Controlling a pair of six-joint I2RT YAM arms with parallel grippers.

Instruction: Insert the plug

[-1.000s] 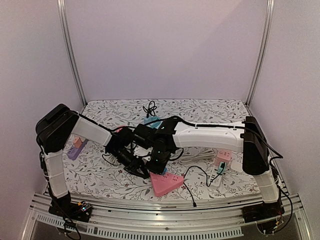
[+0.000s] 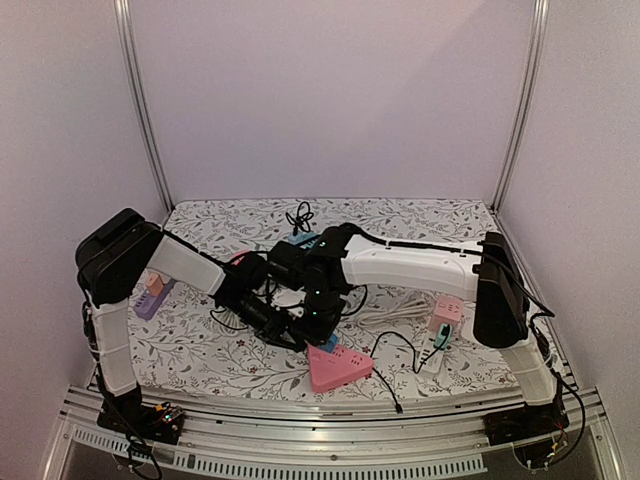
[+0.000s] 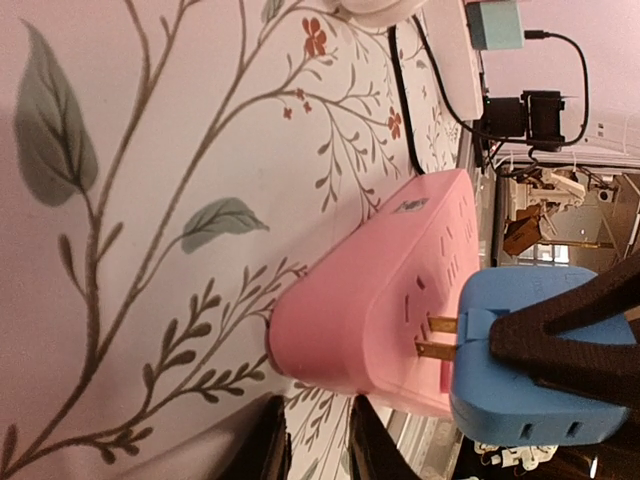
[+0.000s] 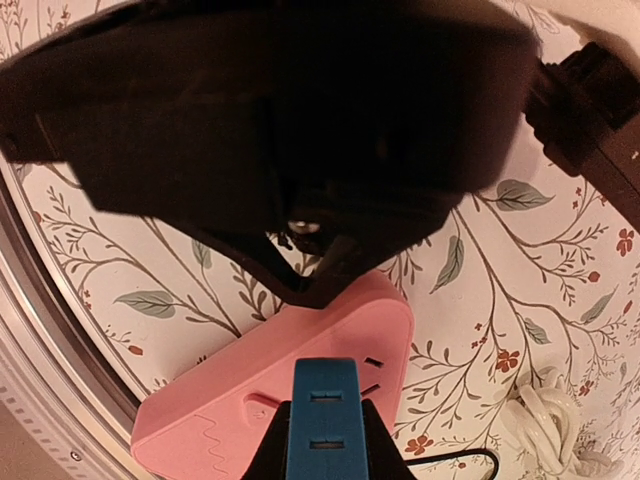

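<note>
A pink triangular power strip (image 2: pixel 338 368) lies at the table's front, its slotted face toward a blue plug (image 3: pixel 535 400). My right gripper is shut on the plug; in the left wrist view two prongs (image 3: pixel 436 350) reach from it to the strip's slots, still partly exposed. My left gripper is low at the strip's near end, its fingertips at the bottom of its wrist view; what is between them is hidden, and it looks nearly shut.
A white cable (image 2: pixel 390 312), a pink block (image 2: pixel 448 310) and a black cord lie to the right. A purple strip (image 2: pixel 150 300) lies at the far left. The front rail edges the table.
Over the last second both grippers and the pink strip have shifted slightly to the right, along with the blue plug.
</note>
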